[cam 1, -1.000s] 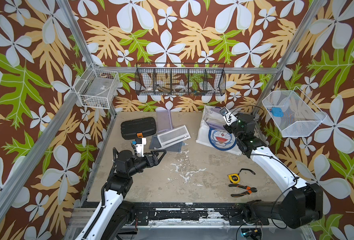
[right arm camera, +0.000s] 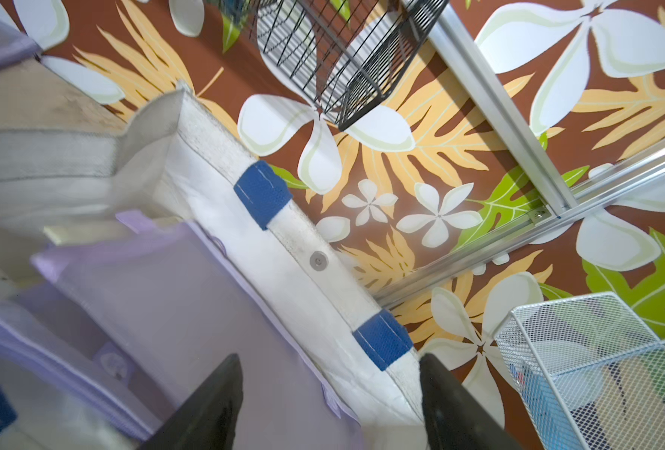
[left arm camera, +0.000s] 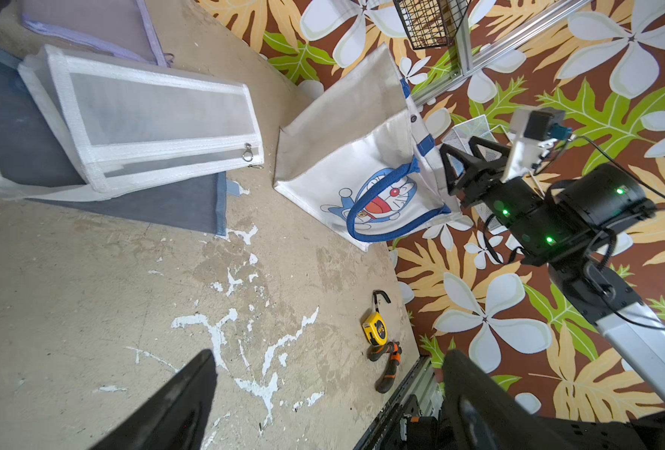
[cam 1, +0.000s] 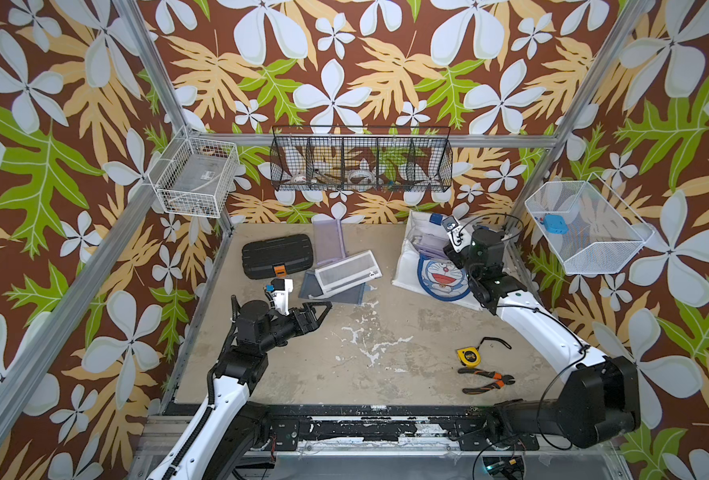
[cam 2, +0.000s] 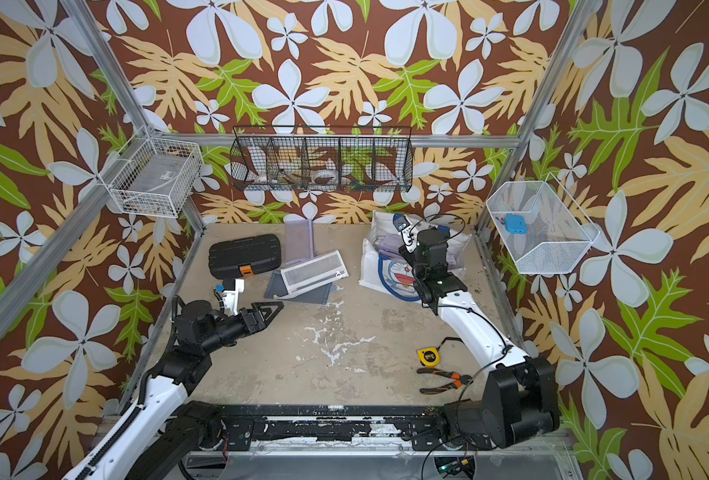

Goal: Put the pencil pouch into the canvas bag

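Observation:
The white canvas bag (cam 1: 405, 270), with a blue handle (left arm camera: 357, 217) and a cartoon print, stands at the back right. Inside its mouth lie lavender pouches (right arm camera: 220, 315), below the far rim with its blue patches (right arm camera: 383, 339); their lower parts are hidden. Over the mouth hangs my right gripper, its fingers apart, with a lavender pouch showing below and between them; it grips nothing. My left gripper is open and empty above the table, to the left of the bag and in front of the white mesh pouch (cam 1: 348, 273).
Another lavender pouch (cam 1: 328, 240), a dark grey pouch (cam 1: 353, 297) and a black case (cam 1: 277, 254) lie at the back left. A tape measure (cam 1: 469, 355) and pliers (cam 1: 488, 382) are at the front right. The front middle of the table is clear.
My right arm has shifted slightly to the left. At the bag's far rim, lavender fabric sits lower and a blue patch shows now. My left arm has sunk slightly.

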